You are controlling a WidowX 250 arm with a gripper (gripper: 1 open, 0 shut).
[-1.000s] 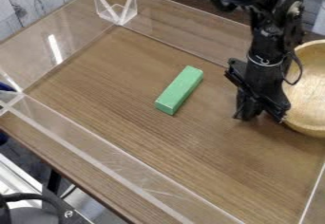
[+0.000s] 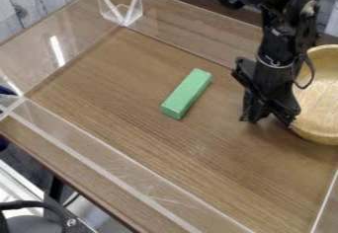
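Observation:
My black gripper (image 2: pixel 258 107) hangs from the arm at the right, its tip low over the wooden table beside a large tan bowl (image 2: pixel 319 128). The fingertips look close together, with nothing visible between them, though the dark parts blend and are hard to make out. A green block (image 2: pixel 187 94) lies on the table to the left of the gripper, apart from it.
The wooden table (image 2: pixel 119 118) is mostly bare to the left and front. Clear low walls edge it, with a clear angled piece (image 2: pixel 121 10) at the back left. Another black device (image 2: pixel 27 217) sits at the bottom left corner.
The arm and gripper have shifted very slightly. The green block and the bowl look to be in the same places.

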